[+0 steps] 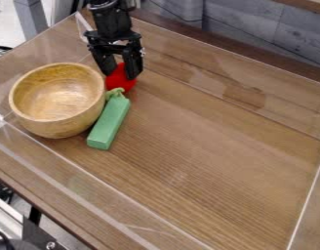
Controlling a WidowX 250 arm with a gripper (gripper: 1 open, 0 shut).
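Observation:
My black gripper (pixel 113 51) is at the top of the view, open, its fingers just over a red object (pixel 120 78), which it partly hides. A pale green stem-like piece lies just below the red object. A wooden bowl (pixel 59 103) sits to the left, and a long green block (pixel 109 122) lies below the red object, beside the bowl.
The wooden table (pixel 221 156) is clear across its right and lower parts. Its left edge is near the bowl, with dark floor and cables beyond.

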